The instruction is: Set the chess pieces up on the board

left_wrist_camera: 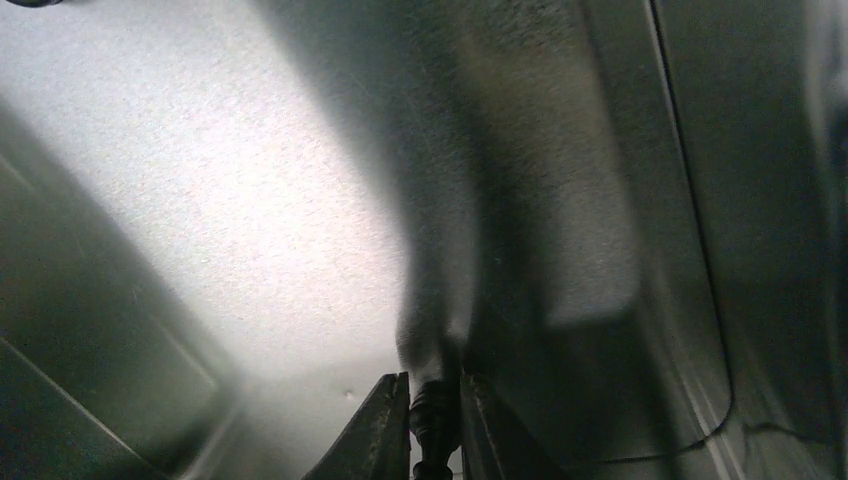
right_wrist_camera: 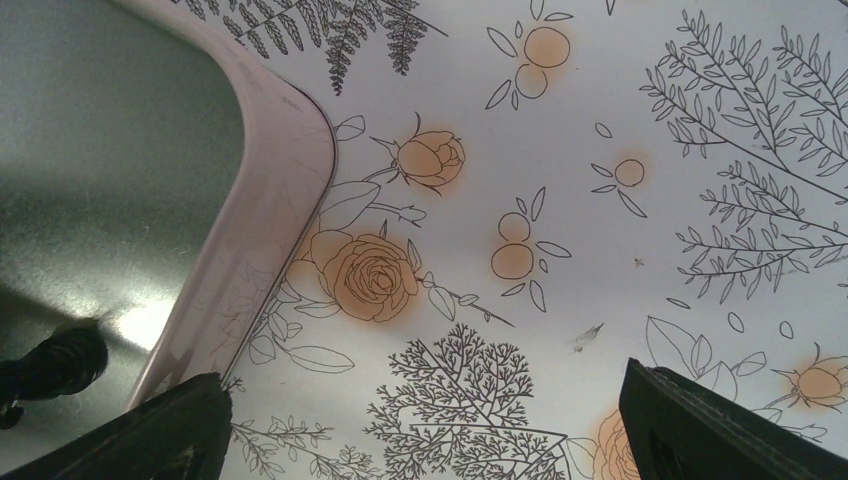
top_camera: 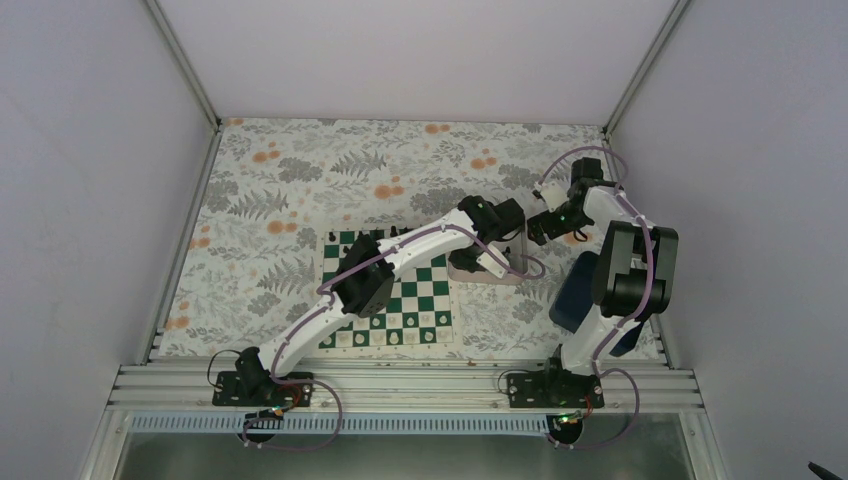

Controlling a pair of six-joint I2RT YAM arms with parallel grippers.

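Note:
My left gripper is down inside the pinkish bin (top_camera: 487, 278), its fingers close around a black chess piece (left_wrist_camera: 434, 430); whether they grip it is unclear. The bin's metallic floor fills the left wrist view. The chessboard (top_camera: 426, 302) lies left of the bin, with white pieces along its near side and black pieces along the far side, partly hidden by the left arm. My right gripper stands open beside the bin's rim with nothing between its fingers; a black piece (right_wrist_camera: 70, 358) lies inside the bin near it.
A dark tray (top_camera: 571, 294) lies on the table right of the bin, partly under the right arm. The patterned table (top_camera: 260, 200) is clear at the back and left.

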